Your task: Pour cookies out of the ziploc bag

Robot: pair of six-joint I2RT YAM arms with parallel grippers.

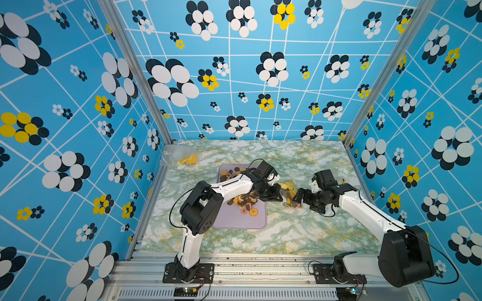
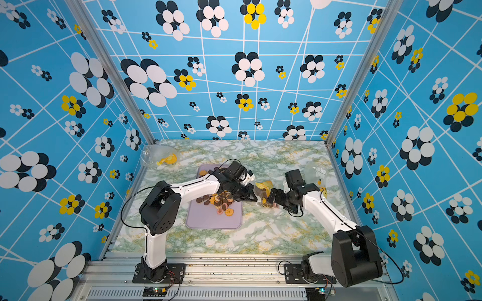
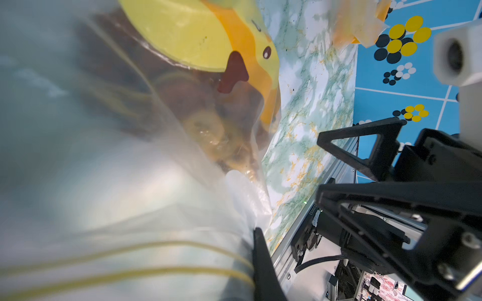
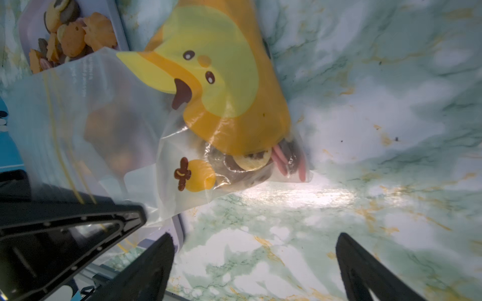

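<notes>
The clear ziploc bag [image 1: 288, 194] with a yellow duck print [image 4: 228, 75] lies right of the lilac tray [image 1: 240, 222], cookies [image 4: 251, 161] still inside. At the zip end, my left gripper [image 1: 279, 193] is shut on the film near one edge. Its finger [image 4: 113, 220] lies over the plastic in the right wrist view; the far finger is hidden by film. My right gripper stands open at the bag's closed end, with only tabletop between its blurred fingers. In the left wrist view, that right gripper shows a gap between its tips.
Several loose cookies [image 1: 246, 201] are piled on the tray, partly under the left arm. A clear container [image 1: 173, 154] with something yellow sits at the back left. Another clear item [image 2: 315, 175] lies behind the right arm. The front right table is bare.
</notes>
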